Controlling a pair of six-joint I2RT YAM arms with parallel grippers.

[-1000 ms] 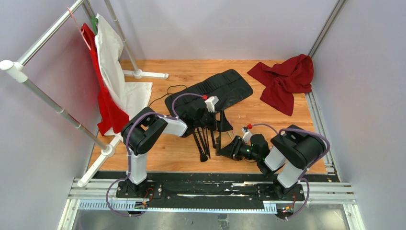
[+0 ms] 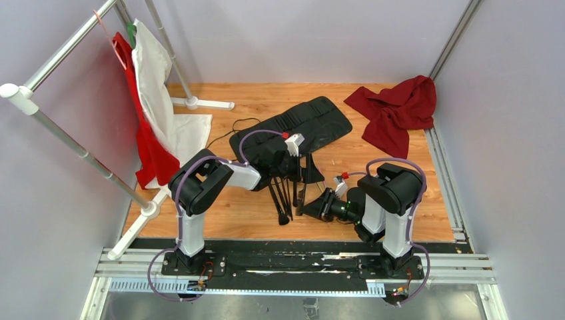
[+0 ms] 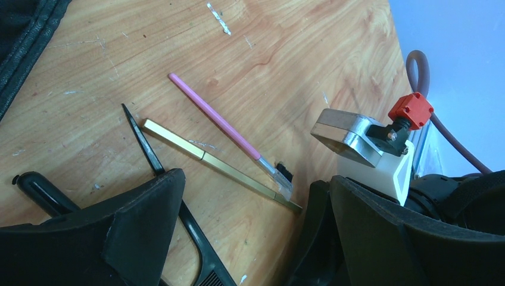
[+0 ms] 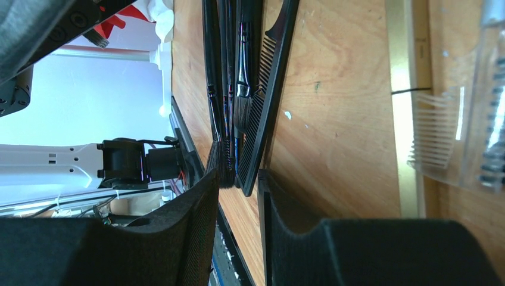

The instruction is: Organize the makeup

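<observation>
A black tail comb (image 4: 259,119) lies nearest my right gripper, which is shut on the end of its toothed part. In the left wrist view, the comb's thin tail (image 3: 143,143) runs out under one finger of my left gripper, which stands open above the table with its fingers far apart. Beside the comb lie several dark makeup brushes (image 4: 215,89). A gold stick (image 3: 208,158) and a pink-handled brush (image 3: 217,116) rest on the wood below the left gripper. The black roll-up brush case (image 2: 326,123) is spread open behind both arms.
A dark red cloth (image 2: 400,110) is heaped at the back right. At the left stands a rack (image 2: 63,53) hung with red and white garments. A clear plastic item (image 4: 470,131) is near the gold stick. Bare table shows to the right of the case.
The right arm's elbow has swung inward to the left and its gripper has shifted slightly left. The left arm and the case look unmoved.
</observation>
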